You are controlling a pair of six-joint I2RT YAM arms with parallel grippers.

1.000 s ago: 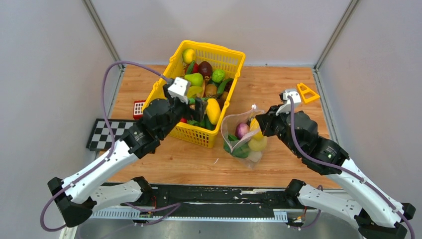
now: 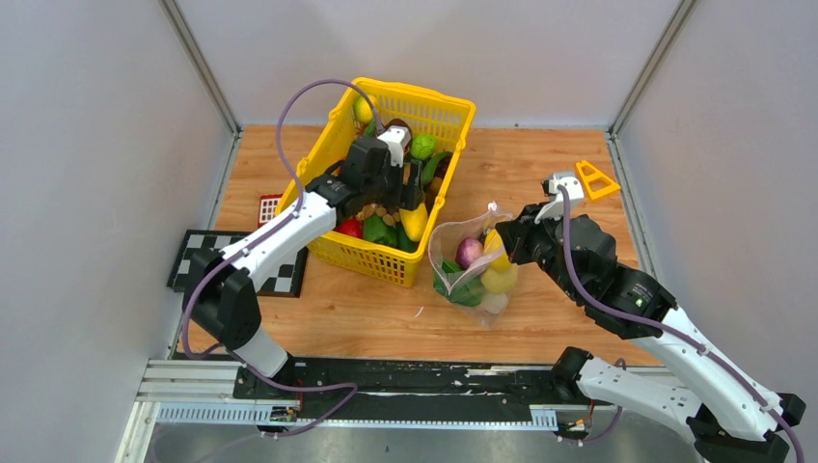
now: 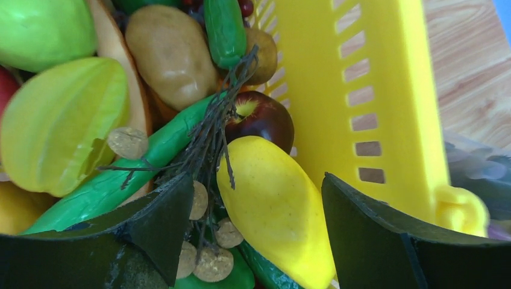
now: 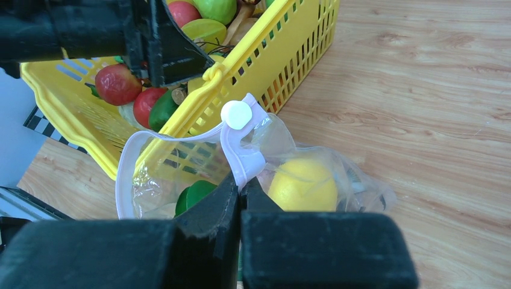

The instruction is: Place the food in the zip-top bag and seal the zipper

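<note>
The clear zip-top bag point(image 2: 451, 243) stands on the table with its mouth spread. Inside show a purple onion point(image 2: 469, 253), a green pepper point(image 2: 466, 291) and yellow food point(image 4: 303, 186). My right gripper is shut on the bag's white zipper edge point(image 4: 243, 161). Over the yellow basket point(image 2: 376, 264), my left gripper is open. In the left wrist view a yellow mango-like fruit point(image 3: 274, 208) lies below and between its fingers, nearer the right one; it is not clasped. A few brown longans on twiggy stems lie beside that fruit.
Around the fruit the basket holds a star fruit point(image 3: 66, 129), a dark apple point(image 3: 263, 120) and a potato point(image 3: 172, 54). The basket's right wall stands close to the left gripper. A checkered board point(image 2: 283, 280) lies left; on the table right of the basket lie the bag and a yellow triangular object.
My left gripper has moved to the right and slightly back over the basket, nearer the yellow fruit. The right arm and the bag have stayed still.
</note>
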